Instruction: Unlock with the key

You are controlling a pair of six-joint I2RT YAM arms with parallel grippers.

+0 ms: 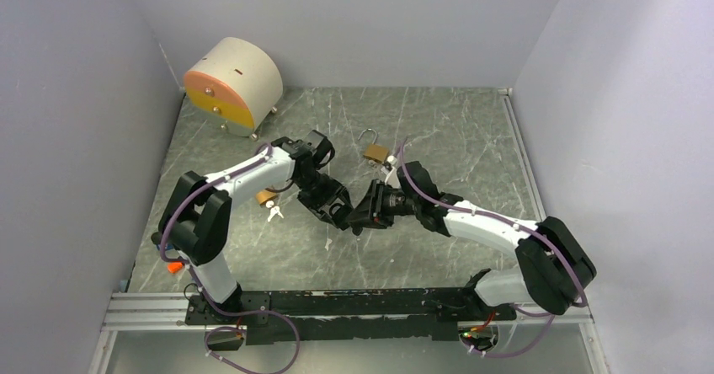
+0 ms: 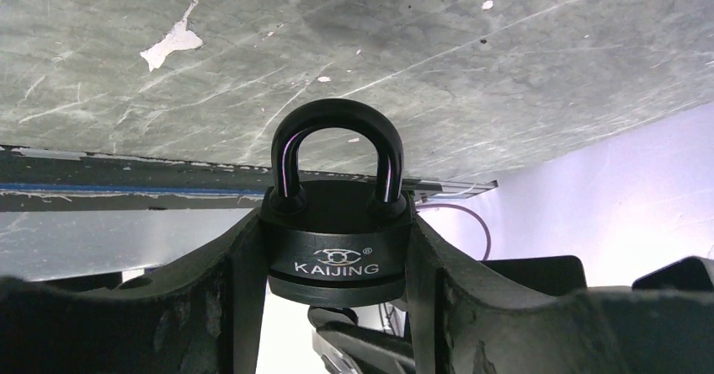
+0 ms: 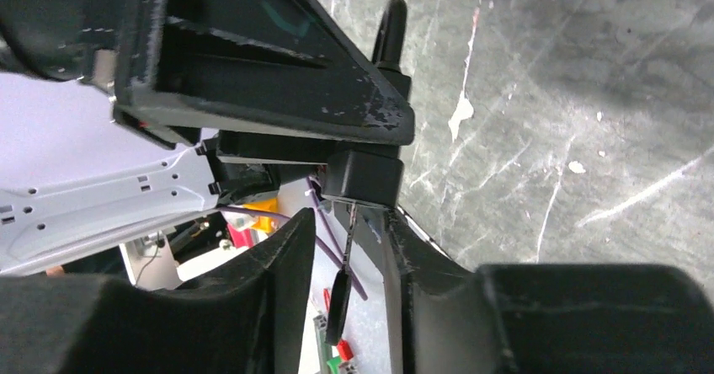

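Note:
A black KAIJING padlock (image 2: 335, 239), shackle closed, is held between the fingers of my left gripper, which is shut on it. In the right wrist view a key (image 3: 338, 302) with a black head stands out from the underside of the padlock (image 3: 364, 176), its blade at the lock body. My right gripper has its fingers either side of the key, with visible space round it; whether they touch it is unclear. In the top view both grippers meet above the middle front of the table.
A brass padlock (image 1: 375, 153) with shackle lies behind the grippers. Another brass lock (image 1: 265, 198) and silver keys (image 1: 274, 211) lie left. A rounded cabinet (image 1: 231, 88) stands back left. The table's right part (image 1: 471, 138) is clear.

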